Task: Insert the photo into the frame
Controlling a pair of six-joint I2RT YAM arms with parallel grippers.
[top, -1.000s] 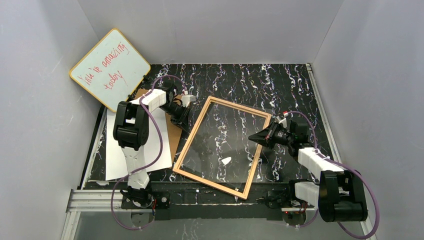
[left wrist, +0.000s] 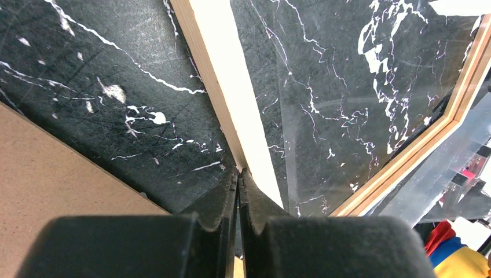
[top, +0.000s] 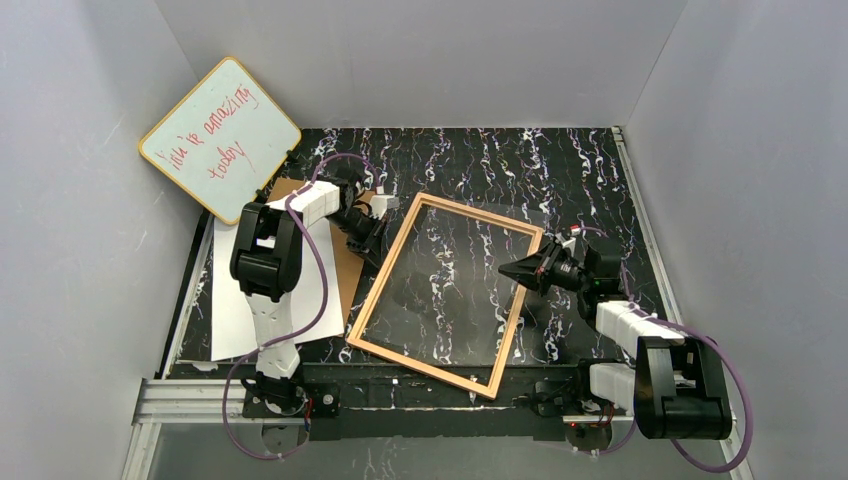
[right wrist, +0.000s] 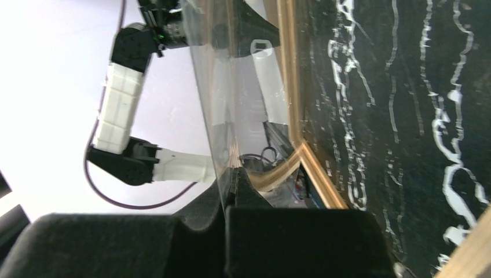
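Note:
The light wooden frame (top: 407, 236) lies tilted on the dark marbled table. A clear sheet (right wrist: 211, 87) rises through the right wrist view, and my right gripper is shut on its edge, above the frame's right side. My left gripper is shut at the frame's left rail (left wrist: 228, 75); nothing shows between its fingers, and whether they touch the wood is hard to tell. Plain white sheets (top: 227, 310) lie left of the frame, partly under the left arm. No printed picture can be made out.
A brown board (top: 347, 265) lies between the white sheets and the frame. A whiteboard with red writing (top: 220, 135) leans at the back left. The table's back strip and right part are mostly bare.
My left gripper has shifted slightly right, up to the frame's left rail. A bright white patch seen inside the frame earlier is gone. The right gripper has barely moved.

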